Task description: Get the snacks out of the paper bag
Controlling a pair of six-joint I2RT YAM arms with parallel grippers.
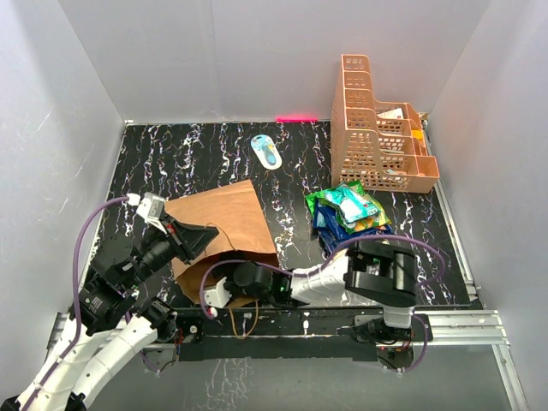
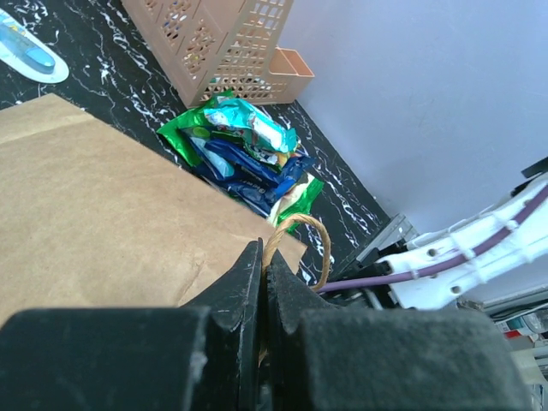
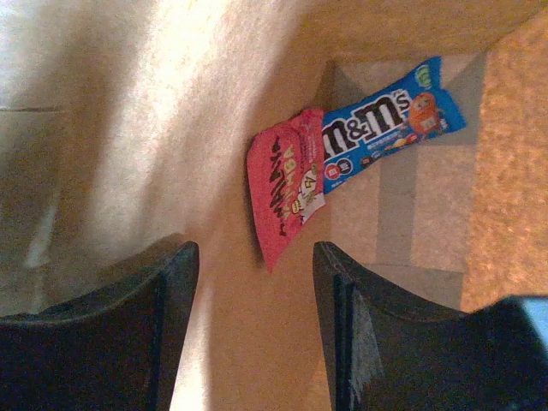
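Note:
The brown paper bag [image 1: 221, 214] lies on its side at the table's front left, its mouth facing the right arm. My left gripper is shut on the bag's twisted handle [image 2: 318, 227]. My right gripper is inside the bag mouth, its fingers apart with nothing between them. Ahead of it, deep in the bag, are a red Mamba packet [image 3: 287, 180] and a blue M&M's packet [image 3: 392, 124], the red one overlapping the blue one's end. In the top view the bag hides the right fingertips.
Several snack packets [image 1: 349, 214] are piled right of the bag. An orange-pink basket [image 1: 364, 137] stands at the back right, and a blue-and-white packaged item [image 1: 266, 151] lies behind the bag. The back left of the table is bare.

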